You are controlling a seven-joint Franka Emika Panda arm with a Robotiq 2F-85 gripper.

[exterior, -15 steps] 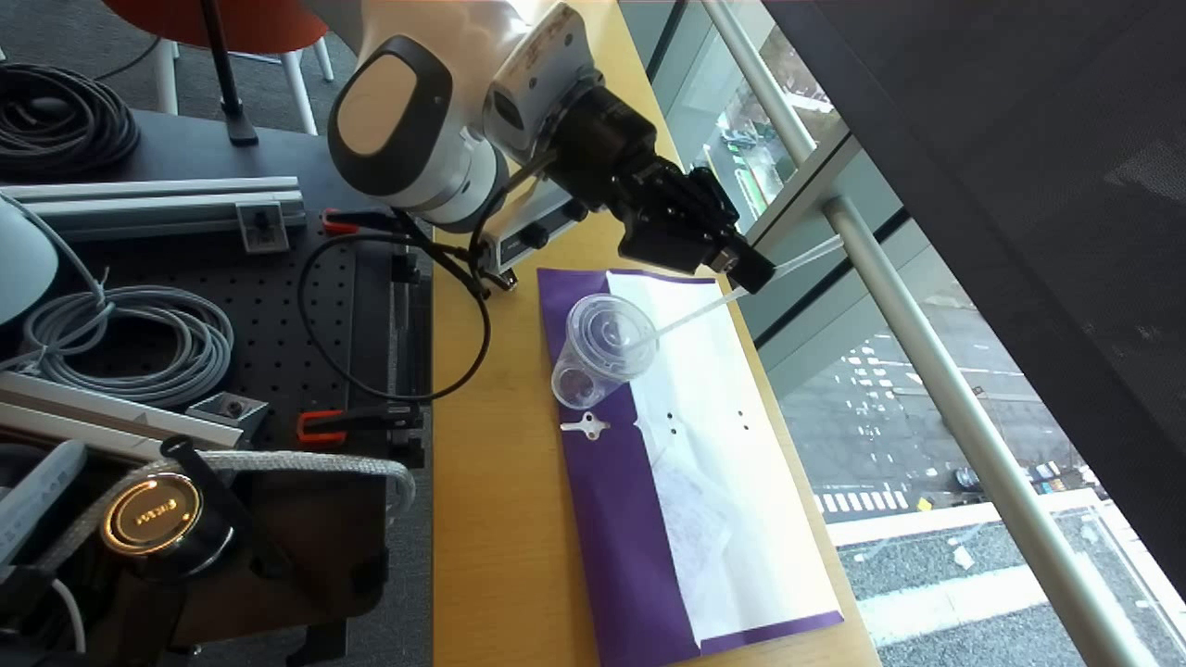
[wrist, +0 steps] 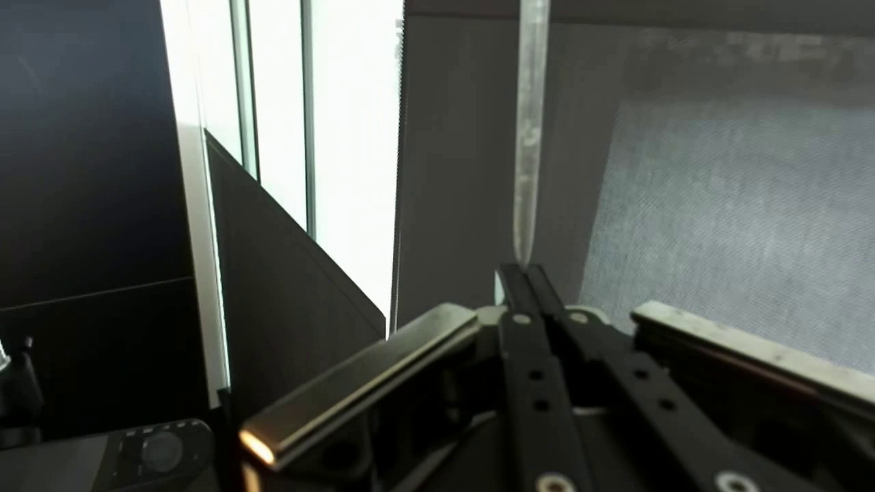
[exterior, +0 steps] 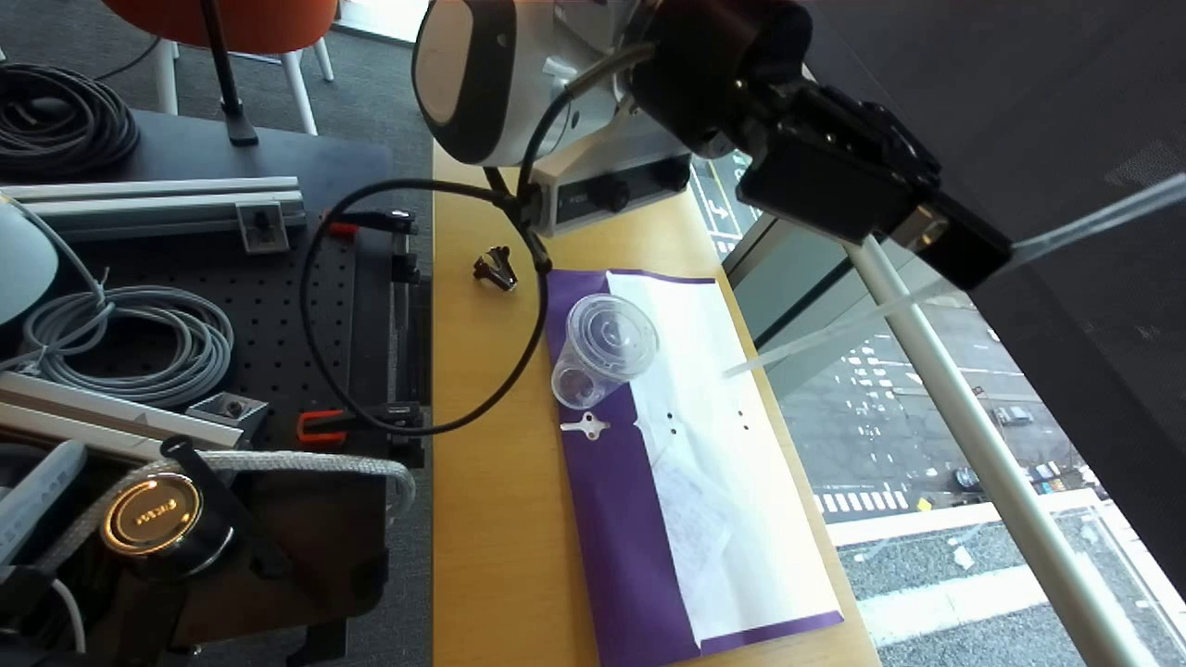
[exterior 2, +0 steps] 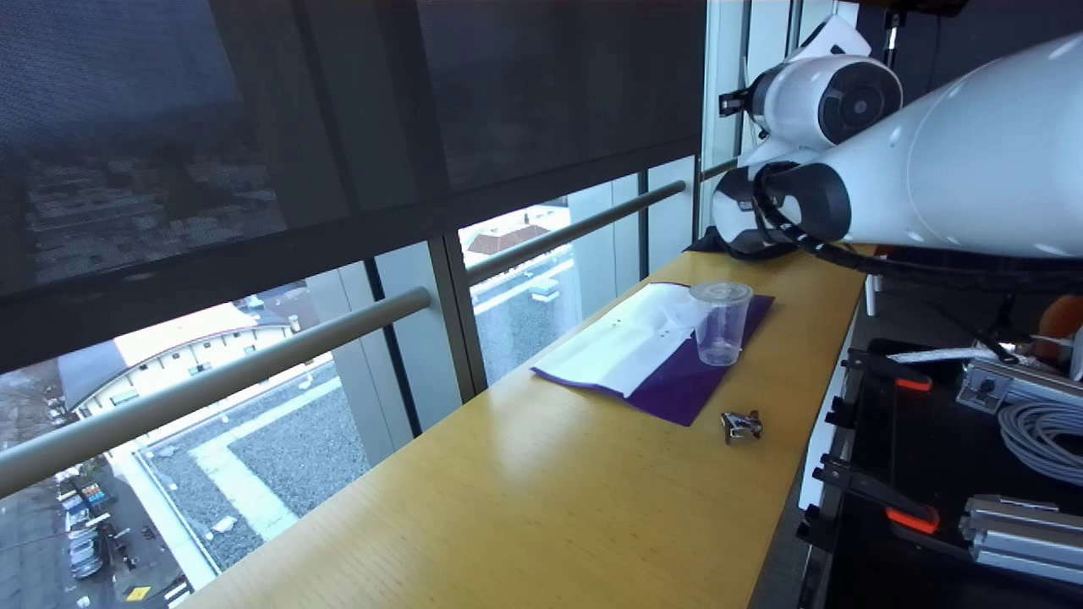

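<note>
A long clear straw (wrist: 530, 123) is pinched in the fingertips of my gripper, its visible length rising from them in the wrist view. In exterior view 1 the straw (exterior: 1101, 219) extends to both sides of the shut gripper (exterior: 984, 256), high and out toward the window. A clear plastic cup (exterior: 581, 372) with a lid (exterior: 614, 333) stands upright on the purple and white sheet. The straw is apart from the cup, with its lower end (exterior: 739, 368) to the right of the lid in exterior view 1.
The purple and white sheet (exterior: 623, 534) lies along the wooden ledge (exterior: 500, 534). Near the cup are a small metal key-like piece (exterior: 586, 426) and a staple remover (exterior 2: 742, 425). A rail (exterior: 978, 434) and a dark blind (exterior 2: 305, 132) run along the window side.
My gripper has moved right, away from the cup, and appears higher, carrying the straw. The staple remover, mostly covered by the arm before, now shows. Cup and sheet have stayed put.
</note>
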